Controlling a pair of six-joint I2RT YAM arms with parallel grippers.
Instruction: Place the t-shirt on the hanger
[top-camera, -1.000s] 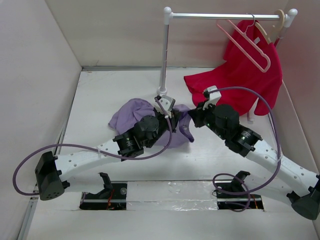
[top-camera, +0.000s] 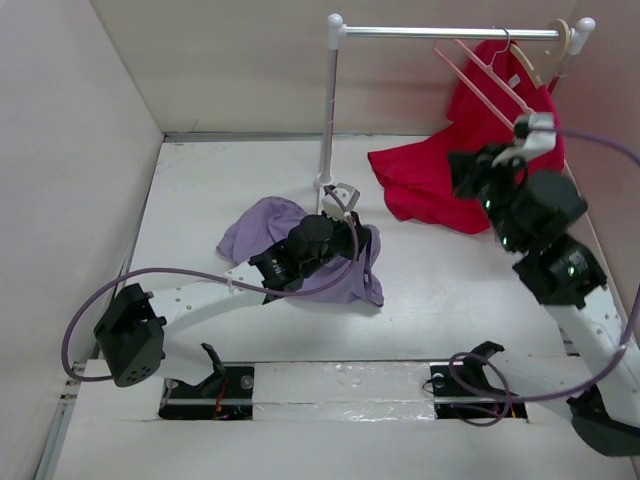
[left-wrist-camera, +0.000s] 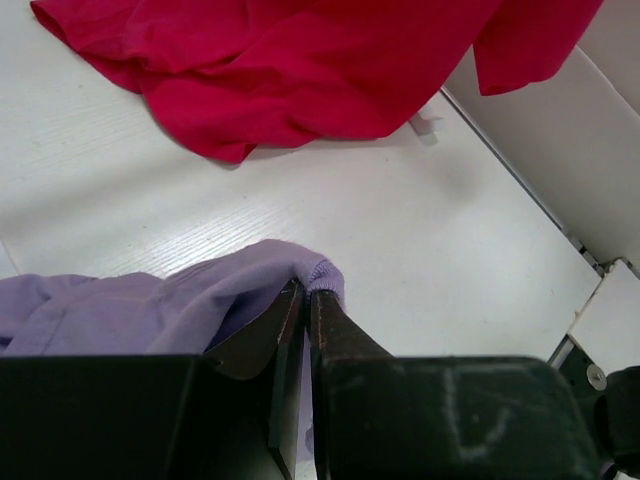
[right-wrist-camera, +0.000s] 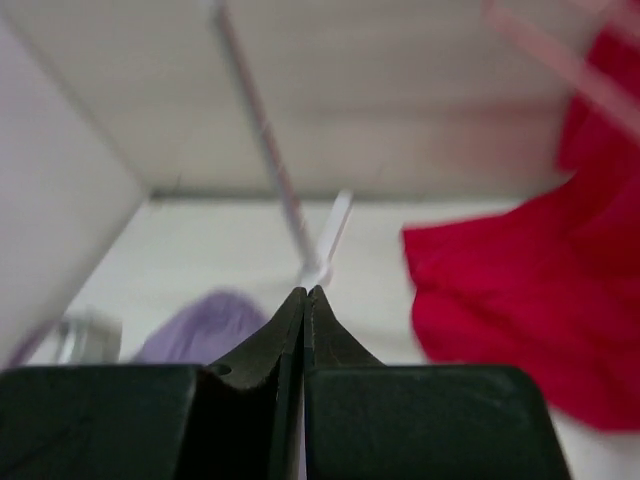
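Note:
A purple shirt (top-camera: 260, 230) lies bunched on the white floor left of the rack's foot. My left gripper is shut on its ribbed edge, which shows at the fingertips in the left wrist view. My right gripper (top-camera: 465, 175), blurred, is raised in front of the pink hanger (top-camera: 470, 75); in the right wrist view its fingers are shut with nothing seen between them. The pink hanger hangs from the metal rail (top-camera: 420, 32).
A red garment (top-camera: 460, 180) on a wooden hanger (top-camera: 530, 65) hangs at the right, its lower part spread on the floor (top-camera: 185, 180). Walls bound both sides and the back. The floor in front of the red cloth is clear.
My right gripper has risen away from the purple shirt toward the pink hanger. My left gripper has shifted slightly right with the shirt's edge.

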